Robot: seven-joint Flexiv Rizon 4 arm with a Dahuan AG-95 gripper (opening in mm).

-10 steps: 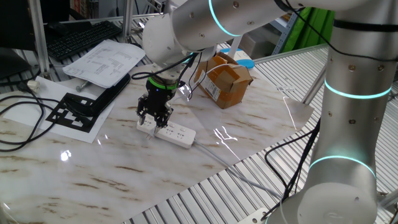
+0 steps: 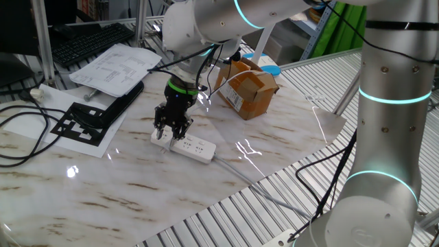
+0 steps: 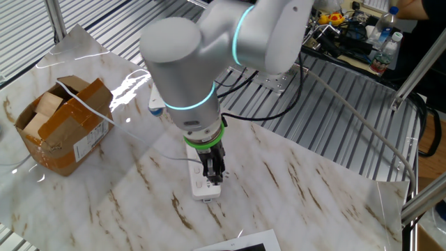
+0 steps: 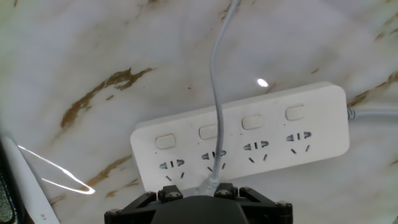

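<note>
A white power strip (image 4: 298,127) with several sockets and switches lies on the marbled table. In the wrist view, a pale plug (image 4: 209,186) on a thin grey cable (image 4: 216,81) is at the strip's near edge, by the second socket from the left. Whether it sits in the socket is hidden. My gripper is low over the strip, its fingers (image 4: 226,191) apart on either side of the plug. A gap shows on the plug's left; the right finger is close to it. Exterior view 1 also shows the gripper (image 2: 168,134) with spread fingers.
An open cardboard box (image 3: 66,129) stands on the table, the thin cable running past it. Papers (image 2: 115,70) and a printed marker sheet (image 2: 82,123) lie at the left in exterior view 1. The table's front left is clear.
My gripper has shifted very slightly over the power strip, with the upper arm moving a little to the right. The strip and box have not moved.
</note>
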